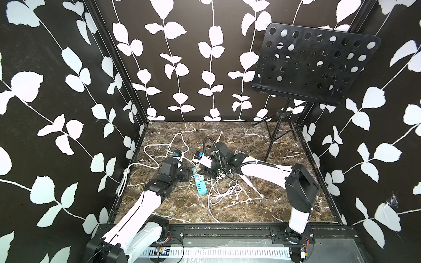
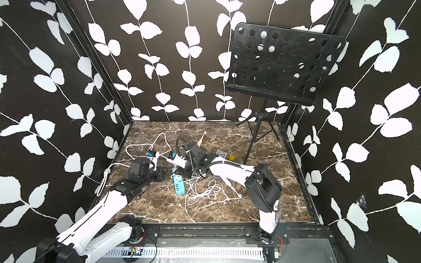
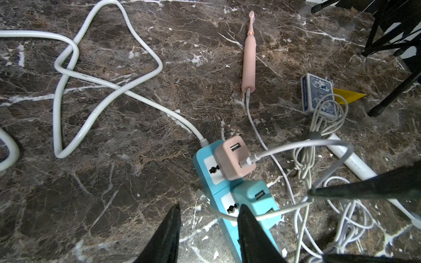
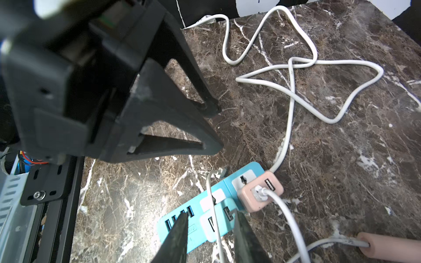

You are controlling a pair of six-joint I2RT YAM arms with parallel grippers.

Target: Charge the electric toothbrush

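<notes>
The pink electric toothbrush lies on the marble table with a cable at its base, also seen in the right wrist view (image 4: 390,246). A pink charger (image 3: 230,157) with a white cable plugged in sits on the blue power strip (image 3: 204,155), beside a blue adapter (image 3: 256,195). A loose cable runs over the strip. My left gripper is open above the strip's left side, with nothing seen held. My right gripper is open over the strip, its fingertips apart; whether the cable between them is touched is unclear.
A card box (image 3: 313,94), yellow object, coiled cables and white rod (image 3: 355,160) lie to the right. A black music stand (image 1: 315,61) stands at the back right. The back left holds a looped cable.
</notes>
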